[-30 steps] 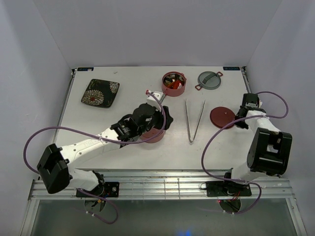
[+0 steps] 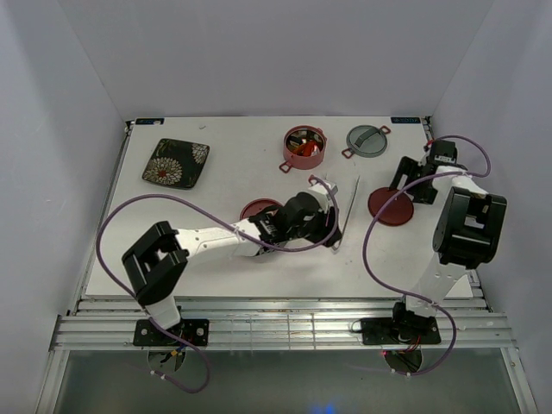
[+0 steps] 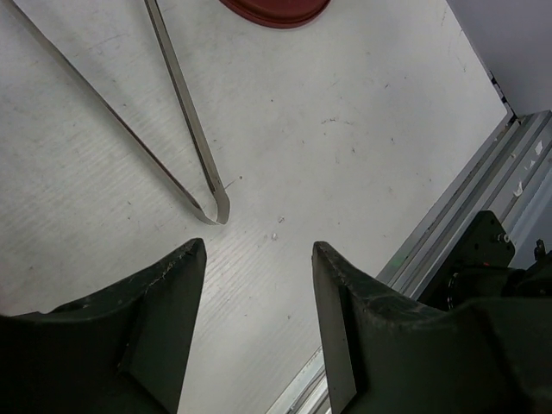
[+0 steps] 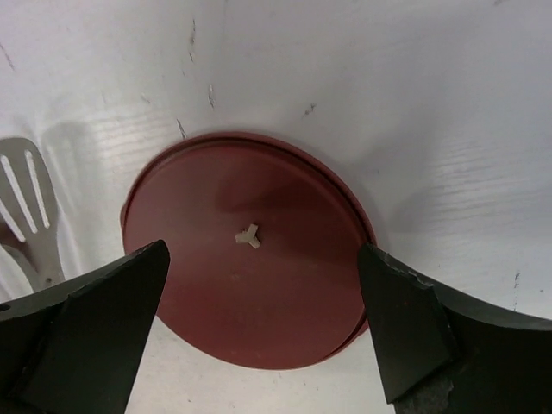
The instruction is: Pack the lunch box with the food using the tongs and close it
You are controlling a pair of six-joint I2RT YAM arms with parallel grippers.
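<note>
My left gripper is open and empty above the table beside long metal tongs [image 3: 191, 121], near their bent end. My right gripper stands open over a round dark red lid [image 4: 246, 293], nothing held. At the back, a red pot [image 2: 304, 159] holds small items, with a grey lid [image 2: 367, 145] to its right. Another red container [image 2: 256, 207] is largely hidden under the left arm. A dark flower-patterned square dish [image 2: 175, 162] lies at the back left.
A slotted utensil [image 4: 39, 233] shows left of the red lid in the right wrist view. The table [image 2: 147, 233] is clear at the front left; its metal front rail runs below both arms.
My left gripper has moved right, over the tongs. My right gripper has shifted toward the back and left over the red lid.
</note>
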